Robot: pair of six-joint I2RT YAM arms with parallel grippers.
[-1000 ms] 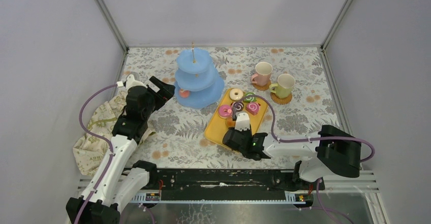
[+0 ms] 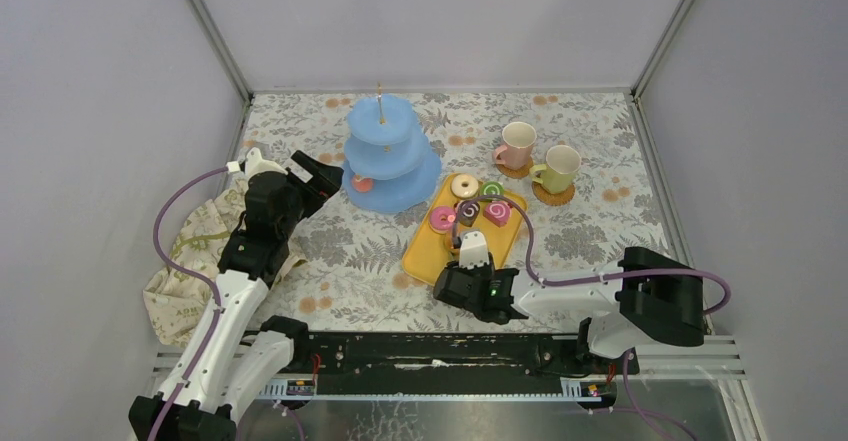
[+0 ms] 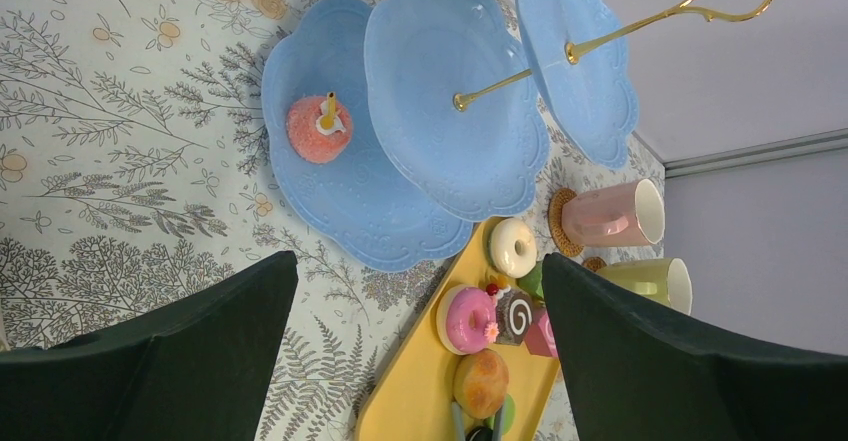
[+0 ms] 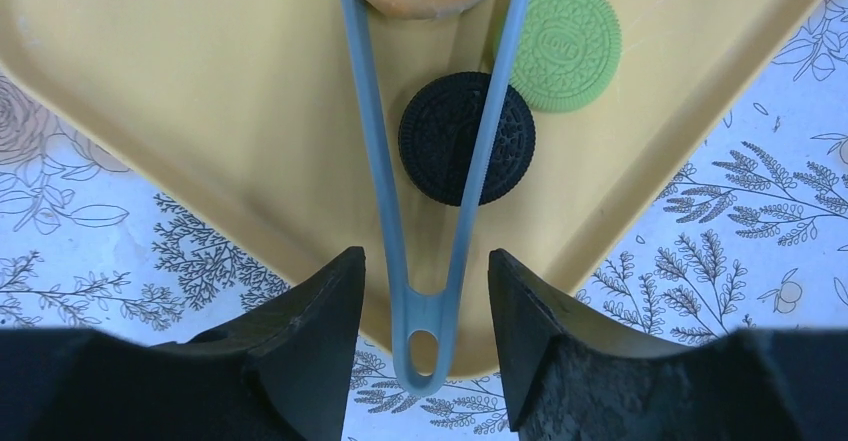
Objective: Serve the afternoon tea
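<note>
A three-tier blue stand (image 2: 392,147) holds a pink pastry (image 3: 320,135) on its lowest plate. Beside it, the yellow tray (image 2: 423,256) carries donuts, swiss rolls, a bun (image 3: 481,382), a black cookie (image 4: 430,137), a green cookie (image 4: 563,43) and blue tongs (image 4: 372,121). My left gripper hangs open and empty left of the stand. My right gripper is low over the tray's near end, part open, its fingertips either side of the tongs near their looped end.
A pink mug (image 2: 517,143) and a green mug (image 2: 562,168) stand on coasters at back right. A patterned cloth (image 2: 185,281) lies at far left. The front-left tabletop is fairly clear.
The right arm has shifted slightly left and toward the front over the tray. The left arm and the objects look unchanged.
</note>
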